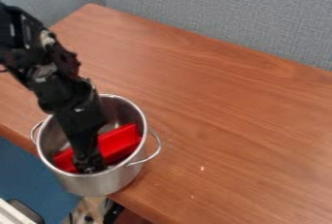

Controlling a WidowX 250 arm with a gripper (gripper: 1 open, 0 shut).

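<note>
A steel pot (pixel 126 171) with two side handles stands at the near left edge of the wooden table. A red object (pixel 118 142) lies inside it. The black arm reaches down from the upper left, and its gripper (pixel 85 159) is inside the pot at the red object's left part. The fingertips are dark and partly hidden, so whether they touch the red object is unclear.
The wooden table (pixel 234 131) is clear to the right and behind the pot. A grey padded wall rises behind it. Below the table's left edge are a blue floor and some small items at the bottom.
</note>
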